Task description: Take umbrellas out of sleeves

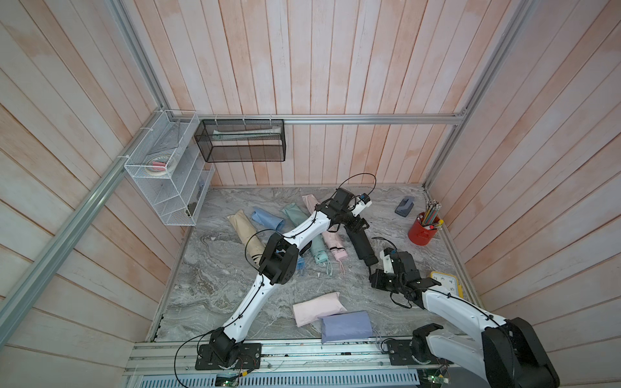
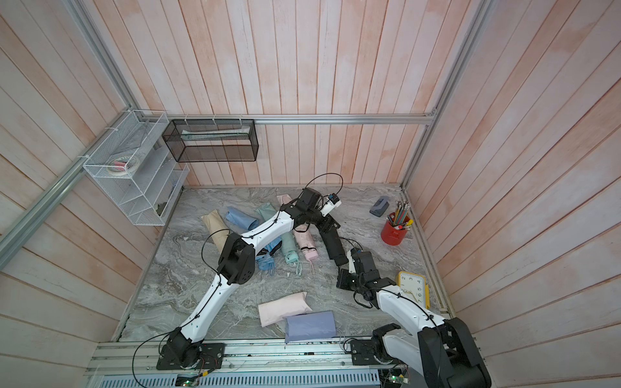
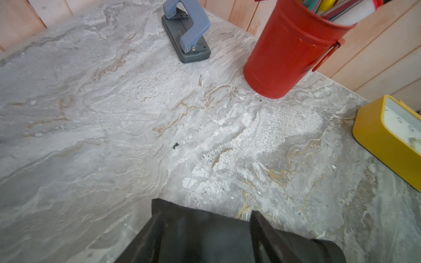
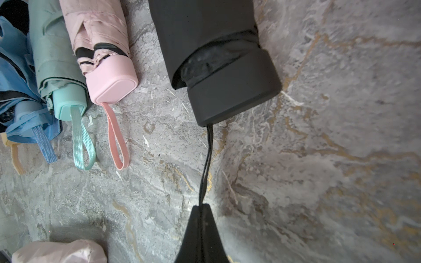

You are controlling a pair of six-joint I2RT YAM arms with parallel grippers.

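Observation:
The black umbrella (image 4: 232, 83) lies in its black sleeve (image 4: 199, 30), with the handle and a little dark fabric showing at the near end. Its thin wrist strap (image 4: 207, 162) is drawn straight, and my right gripper is shut on it. At the far end, my left gripper is open, its fingers apart over the sleeve; whether they touch it I cannot tell. To the left lie umbrellas in pink (image 4: 94, 35), mint (image 4: 59, 48) and blue (image 4: 17, 70), and a beige one (image 1: 246, 234). Flat at the front are a pale pink sleeve (image 1: 317, 308) and a blue-grey sleeve (image 1: 346, 326).
A red pen bucket (image 3: 289, 48), a hole punch (image 3: 186, 32) and a yellow box (image 3: 390, 140) stand along the right side. Wire baskets (image 1: 240, 140) hang at the back left. Bare table shows right of the black umbrella and at the front left.

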